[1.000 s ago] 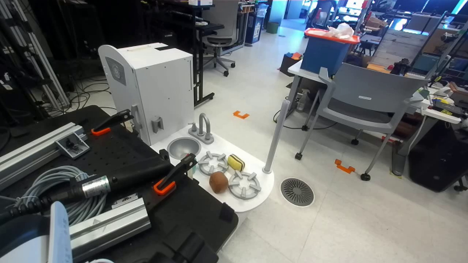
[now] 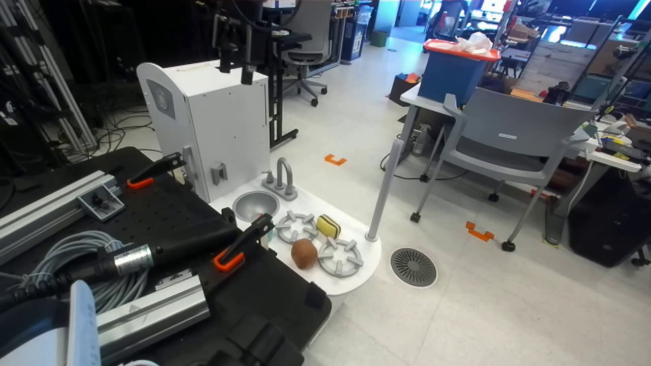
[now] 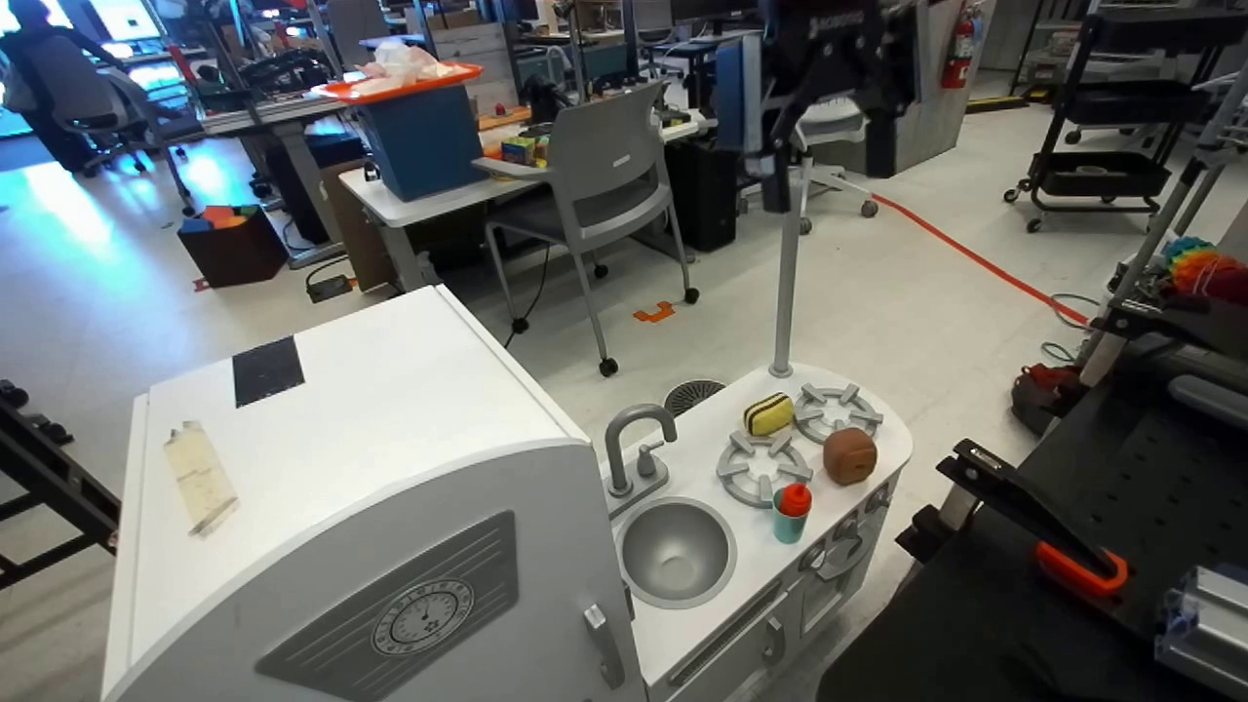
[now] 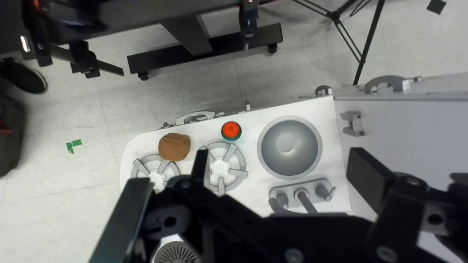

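Note:
High above the toy kitchen, my gripper (image 3: 831, 164) hangs open, its two fingers spread apart and nothing between them. In the wrist view a fingertip (image 4: 200, 163) shows over the burner, and the other stands far to the right. A brown rounded object (image 3: 849, 455) rests on the white counter beside the burners. The yellow, black-striped sponge (image 3: 768, 414) lies between the two burners; my gripper hides it in the wrist view. Near the counter's front edge is a teal cup (image 3: 789, 522) with a red top (image 4: 231, 130). The round grey sink (image 3: 676, 552) looks empty.
Beside the sink stands the curved faucet (image 3: 623, 445). The tall white cabinet (image 2: 233, 122) borders one end of the counter, and a grey post (image 2: 384, 189) rises at the other. A black table (image 2: 262, 299) with clamps faces the kitchen front.
My gripper now shows at the top of exterior view 1, over the white cabinet; it was out of sight there earlier. The counter objects have not moved.

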